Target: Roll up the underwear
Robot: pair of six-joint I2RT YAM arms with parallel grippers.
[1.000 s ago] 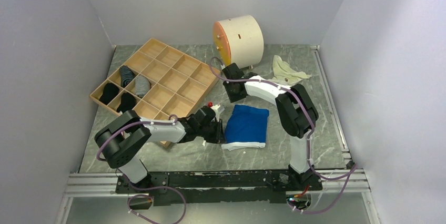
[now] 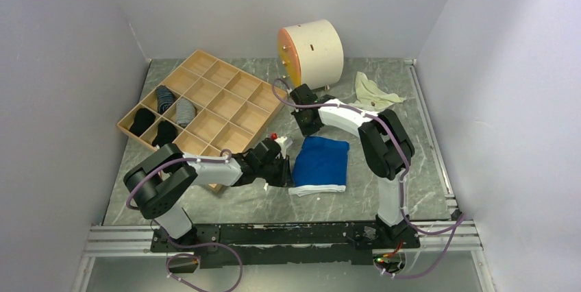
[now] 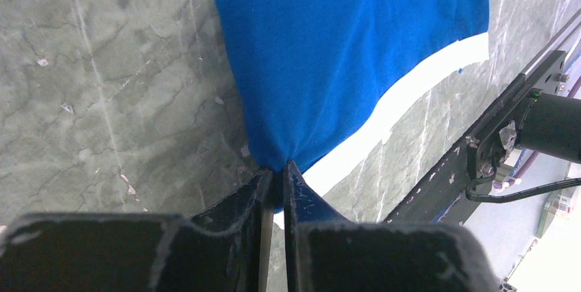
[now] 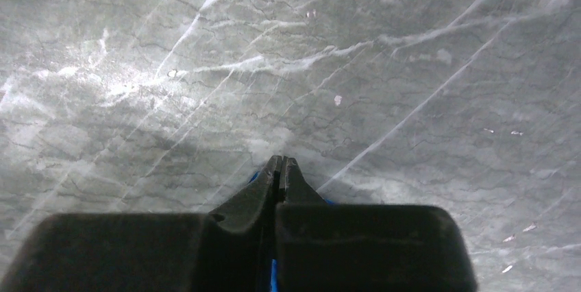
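Observation:
Blue underwear (image 2: pixel 322 160) with a white waistband (image 2: pixel 320 188) lies flat on the grey marbled table, its band toward the front edge. My left gripper is shut on its left edge, close to the band, and the blue cloth (image 3: pixel 322 45) gathers in folds at the fingertips. At the far left corner, my right gripper has its fingertips together. Small blue patches (image 4: pixel 254 177) peek out around those fingers, but no cloth shows between the tips. Most of the fabric there is hidden behind the gripper.
A wooden grid box (image 2: pixel 226 105) with several rolled dark and grey items stands at the left. A white drum-shaped cabinet (image 2: pixel 315 55) is at the back, with a pale yellow cloth (image 2: pixel 370 93) right of it. The table right of the right arm is clear.
My right gripper has come down and slightly forward to the underwear's far left corner. The left gripper stays where it was, and the cloth's right edge has shifted barely at all.

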